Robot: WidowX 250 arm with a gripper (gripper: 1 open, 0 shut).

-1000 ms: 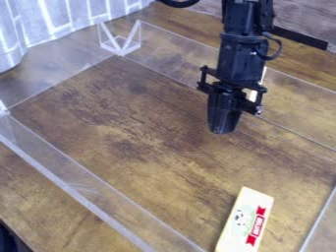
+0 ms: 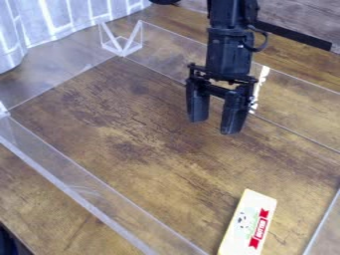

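Observation:
My black gripper (image 2: 216, 112) hangs over the upper middle of the wooden floor (image 2: 126, 159), its two fingers apart and open, with nothing seen between them. Behind it, at its right, a bright patch of light glares on the clear plastic wall. A cream box with a red label (image 2: 249, 221) lies at the lower right, well apart from the gripper.
Clear plastic walls (image 2: 80, 184) edge the wooden area. A clear plastic bracket (image 2: 121, 42) stands at the upper left, beside white curtain-like fabric (image 2: 40, 20). The left and middle floor is free.
The gripper has opened from narrow to wide and shifted slightly left over the last second. The cream box has not moved.

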